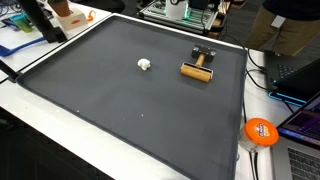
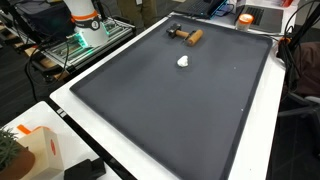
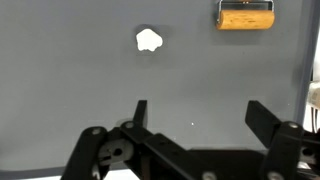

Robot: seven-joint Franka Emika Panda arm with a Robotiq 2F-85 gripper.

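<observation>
On the grey mat (image 1: 130, 110) lie two things: a small white lump (image 1: 144, 64) and a roller (image 1: 197, 72) with a wood-coloured cylinder and a dark end. In the wrist view the white lump (image 3: 149, 40) is above centre and the roller (image 3: 245, 17) at the top right, partly cut off by the frame. My gripper is open, its black fingers spread wide along the bottom with only bare mat between them. It touches neither thing. In exterior view 2 the lump (image 2: 182, 61) and the roller (image 2: 187, 35) lie toward the far end of the mat.
An orange-lidded container (image 1: 261, 132) stands by the mat's right edge, near a laptop (image 1: 300, 155) and cables. A plant pot (image 2: 15, 155) is at the lower left of exterior view 2. Most of the mat is clear.
</observation>
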